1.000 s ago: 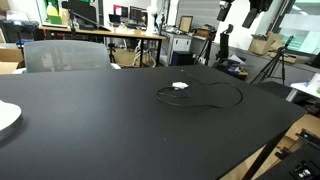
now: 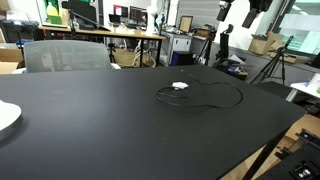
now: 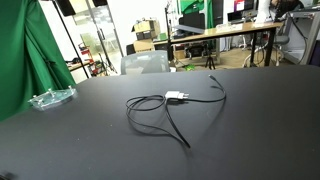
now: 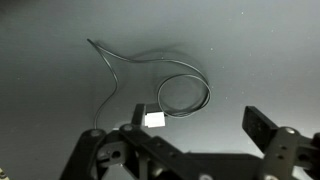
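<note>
A thin black cable [image 4: 190, 78] lies on the dark table [image 2: 100, 120], curled into a loop with a long bent tail. A small white piece [image 4: 154, 119], perhaps a plug or adapter, sits beside the loop; in the second exterior view this white piece [image 3: 176, 96] rests against the cable [image 3: 150, 104]. High over the table, my gripper points down with its fingers wide apart. Nothing is held between them. In the wrist view, the white piece shows near the left fingertip, with the cable farther up the picture.
A white round item [image 2: 8, 115] is cut off at the table's left edge in the first exterior view. The second exterior view has a clear container [image 3: 52, 97] at far left. A grey chair [image 2: 68, 56] stands behind the table. Bare tabletop surrounds the cable.
</note>
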